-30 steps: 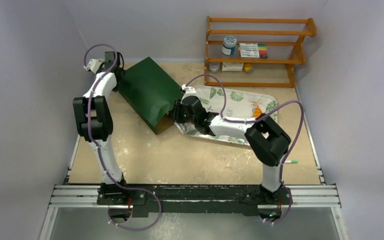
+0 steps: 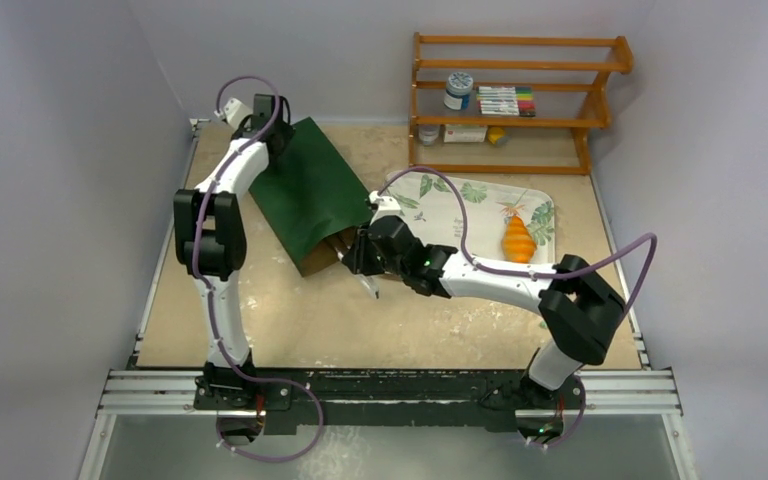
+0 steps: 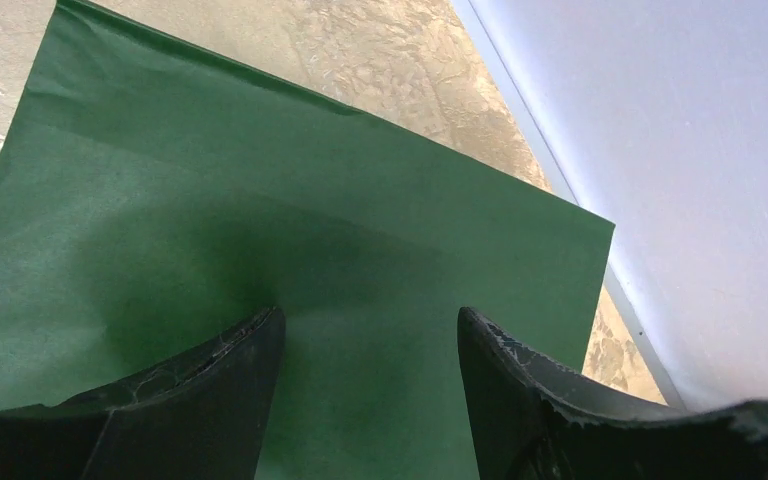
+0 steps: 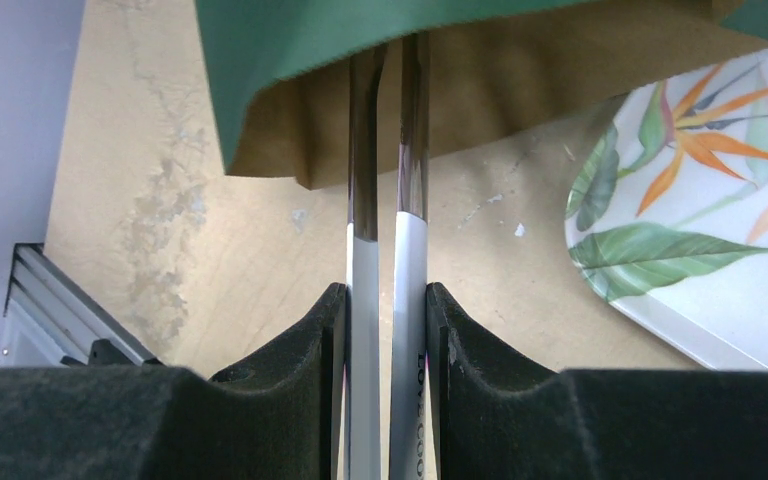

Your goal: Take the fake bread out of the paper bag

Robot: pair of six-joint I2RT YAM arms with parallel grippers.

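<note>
A green paper bag (image 2: pixel 305 190) lies at the table's left, its mouth toward the front right. My left gripper hangs over the bag's back end, fingers apart with nothing visible between them. My right gripper is shut on long silver-and-white tongs (image 4: pixel 410 280), whose metal ends reach under the green top into the bag's mouth. An orange bread roll (image 2: pixel 518 240) lies on the floral tray (image 4: pixel 680 280) at the right. What is inside the bag is hidden.
A wooden shelf (image 2: pixel 520 120) with jars, markers and boxes stands at the back right. Walls close in on the left and back. The table's front strip is mostly clear.
My left gripper has moved right over the bag from its left corner. The right arm and tongs have shifted toward the front and slightly up; the bag's mouth stands a little more raised.
</note>
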